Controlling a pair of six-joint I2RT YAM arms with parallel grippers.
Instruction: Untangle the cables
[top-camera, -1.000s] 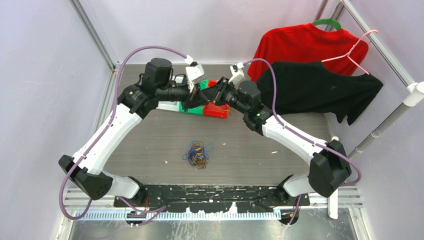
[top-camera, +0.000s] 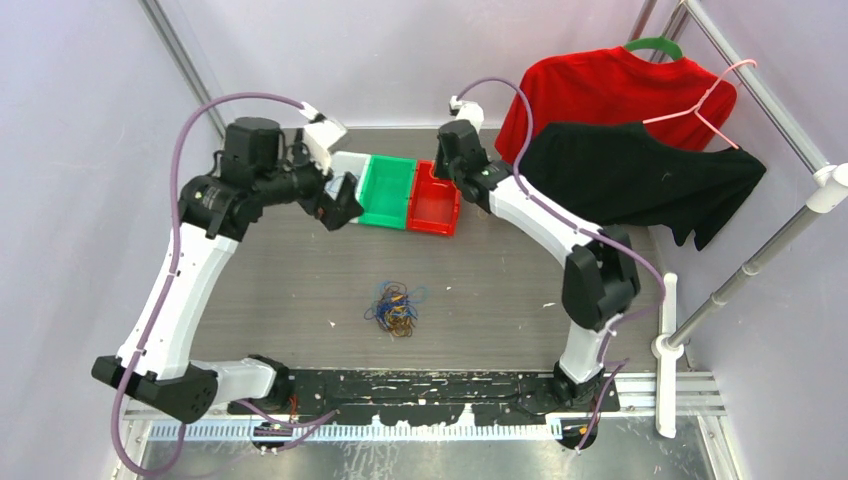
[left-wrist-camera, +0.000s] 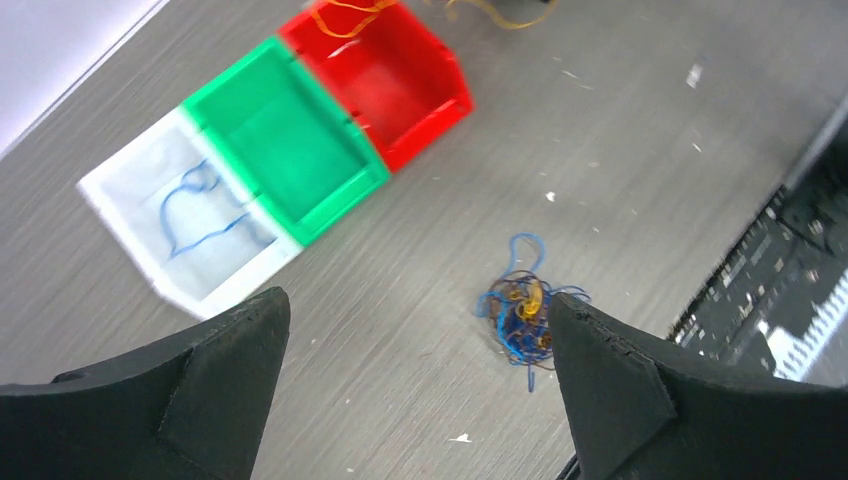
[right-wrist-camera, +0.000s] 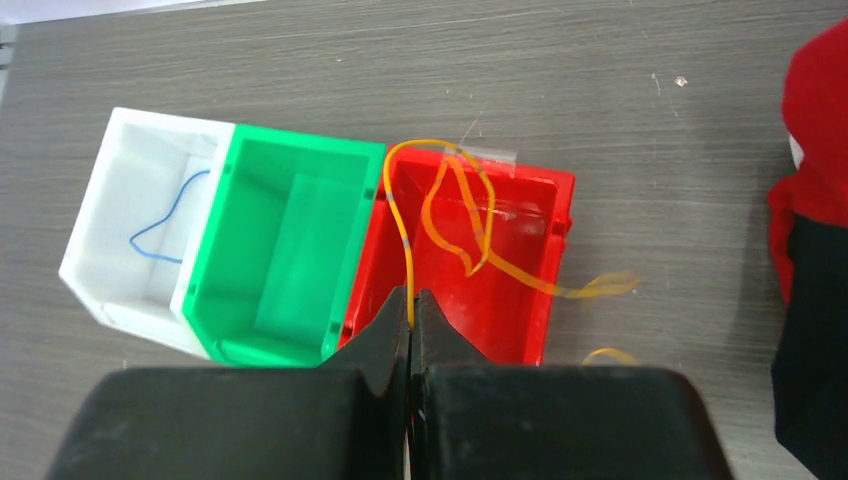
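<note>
Yellow cable (right-wrist-camera: 490, 250) hangs over and into the red bin (right-wrist-camera: 470, 310), its strand running down between the shut fingers of my right gripper. Some of that cable trails past the bin's right rim. My left gripper is open, with no object between its fingers, off to the left above the table. A tangled bundle of blue, yellow and brown cables (top-camera: 394, 309) lies on the table in front of the bins. One blue cable (left-wrist-camera: 180, 215) rests in the white bin (left-wrist-camera: 140, 240); the green bin (left-wrist-camera: 270, 130) looks empty.
The three bins stand side by side near the back wall. A red shirt (top-camera: 600, 95) and a black shirt (top-camera: 640, 175) hang from a rail at the right. Bare table (top-camera: 290, 280) surrounds the cable bundle.
The grippers were together above the bins a second ago and have separated. My left arm has moved left; my right gripper shifted over the red bin, holding the yellow cable.
</note>
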